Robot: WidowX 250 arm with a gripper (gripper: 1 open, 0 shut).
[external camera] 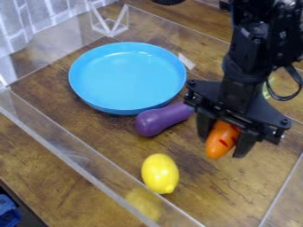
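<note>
My black gripper [225, 133] hangs over the wooden table at the right, shut on an orange carrot-like object [221, 142] with a red mark. Just left of it lies a purple eggplant [162, 118]. A yellow lemon [160, 173] rests on the table lower left of the gripper. A blue round dish [127, 73] sits at the upper left.
A clear plastic wall runs along the left and lower left, with a white wire piece at the top left. Bare table [236, 195] shows below the gripper and left of the dish. A green item behind the arm at right is mostly hidden.
</note>
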